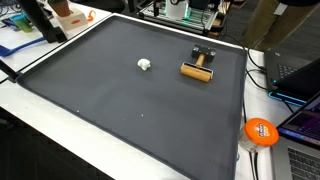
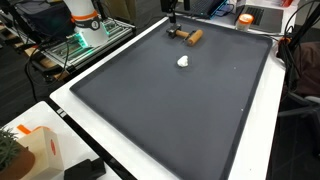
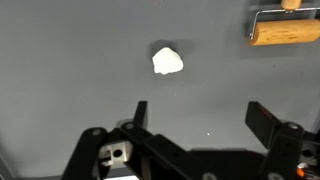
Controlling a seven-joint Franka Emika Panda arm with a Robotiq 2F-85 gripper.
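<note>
In the wrist view my gripper is open, its two dark fingers wide apart with only the dark mat between them. Ahead of the fingers lies a small white lump (image 3: pixel 167 61), clear of both. A wooden roller (image 3: pixel 285 32) with a wire frame is at the top right of that view, partly cut off. From the first exterior side, the white lump (image 1: pixel 144 64) rests toward the mat's far part, and the roller (image 1: pixel 197 72) lies to its right, with a dark piece (image 1: pixel 203 52) at its handle end.
The dark mat (image 1: pixel 130 115) is mostly bare. An orange-lidded jar (image 1: pixel 260 133) stands off its right edge, near laptops (image 1: pixel 298 85) and cables. A potted plant (image 2: pixel 14 155) and a box (image 2: pixel 42 148) sit at the near left of the second exterior view.
</note>
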